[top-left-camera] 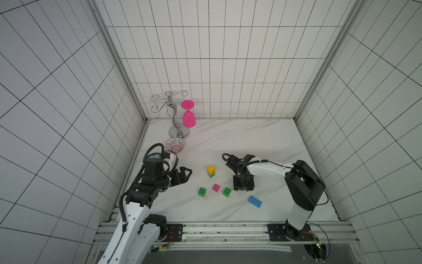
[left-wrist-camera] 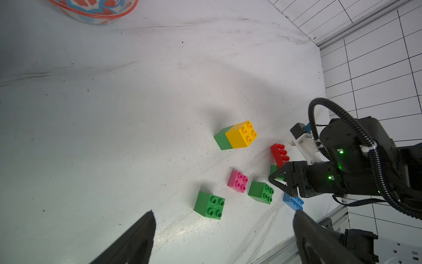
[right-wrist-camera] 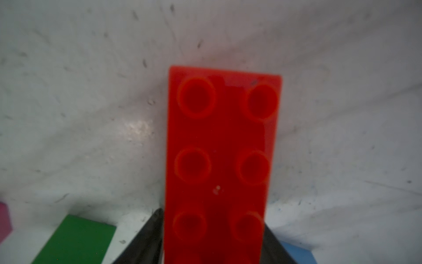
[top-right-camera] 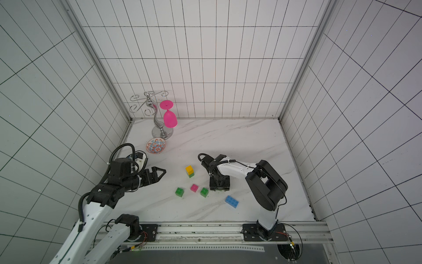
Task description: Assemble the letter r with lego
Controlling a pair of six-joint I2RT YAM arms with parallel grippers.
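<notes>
A long red brick (right-wrist-camera: 222, 145) fills the middle of the right wrist view, studs up. The fingers (right-wrist-camera: 142, 246) of my right gripper stand close along its two long sides; whether they press on it I cannot tell. A green brick (left-wrist-camera: 273, 169) is partly hidden behind that gripper. Two green bricks (left-wrist-camera: 210, 205) (left-wrist-camera: 261, 192) and a pink brick (left-wrist-camera: 237, 181) lie apart on the table. A yellow brick (left-wrist-camera: 241, 134) sits on another green brick (left-wrist-camera: 222, 138). My left gripper (top-left-camera: 189, 175) hangs open and empty at the left.
A blue brick (top-left-camera: 255, 201) lies near the front, right of the others. At the back left are a patterned bowl (top-left-camera: 175, 145) and a metal stand (top-left-camera: 178, 130) with a pink goblet (top-left-camera: 189, 118). The back right of the table is clear.
</notes>
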